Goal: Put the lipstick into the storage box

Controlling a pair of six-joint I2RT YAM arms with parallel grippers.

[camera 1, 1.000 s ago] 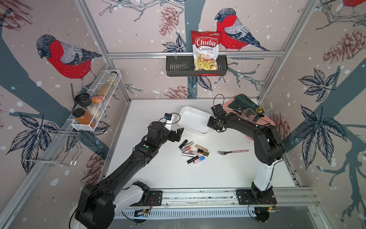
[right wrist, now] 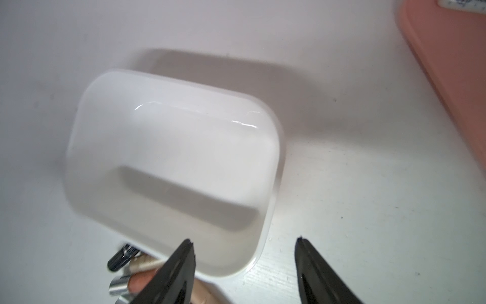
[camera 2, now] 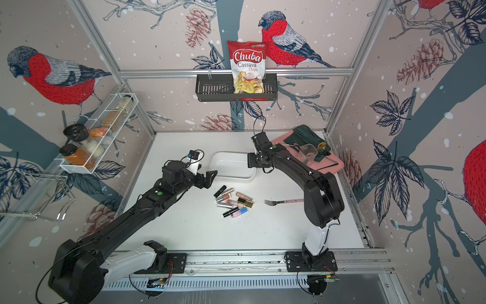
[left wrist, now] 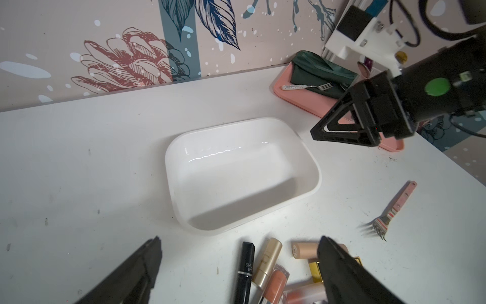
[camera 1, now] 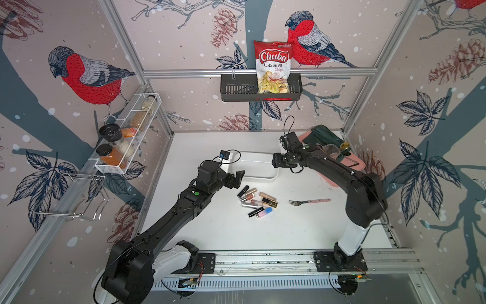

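The white storage box (camera 1: 259, 179) stands empty on the table, with its whole inside visible in the left wrist view. In front of it lies a cluster of lipsticks and other cosmetic tubes, among them a black tube (left wrist: 245, 271), a gold one (left wrist: 267, 262), a peach one (left wrist: 276, 284) and a blue-pink one (camera 1: 265, 212). My left gripper is open near the box's front left side, nothing between its fingers. Over at the box's right side, my right gripper is open too, apart from the rim and empty.
A fork (camera 1: 309, 201) lies right of the cosmetics. The pink tray (left wrist: 314, 98) with a dark green cloth (left wrist: 321, 71) and cutlery fills the back right corner. Bare table extends to the left and in front.
The box has turned from slanted to nearly square with the table. My right gripper has moved slightly left. My left arm looks almost unmoved.
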